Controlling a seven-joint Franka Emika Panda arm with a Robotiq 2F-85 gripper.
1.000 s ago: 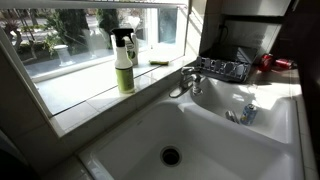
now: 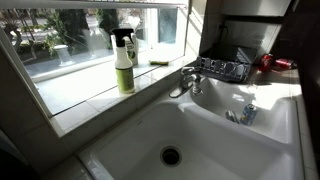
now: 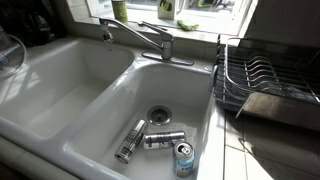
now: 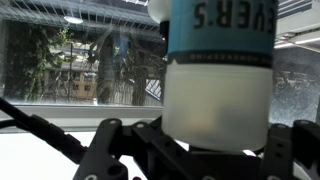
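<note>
A bottle (image 4: 220, 60) with a blue label and a white end fills the upper right of the wrist view, close to the camera. The lettering on its label appears upside down. My gripper shows as dark fingers along the bottom of that view, shut on this bottle; its exact contact is partly hidden. Neither exterior view shows the arm. On the windowsill stands a green-and-white spray bottle (image 2: 124, 66), with another bottle close behind it. Several cans lie or stand in the sink: a standing can (image 3: 184, 158) and two lying ones, one a silver can (image 3: 164, 139).
The white double sink (image 2: 225, 150) sits below the window, its near basin empty in exterior view 1. A chrome faucet (image 3: 160, 42) rises at its back. A dish rack (image 3: 262, 72) stands beside it. Red objects (image 2: 272, 63) rest on the far counter.
</note>
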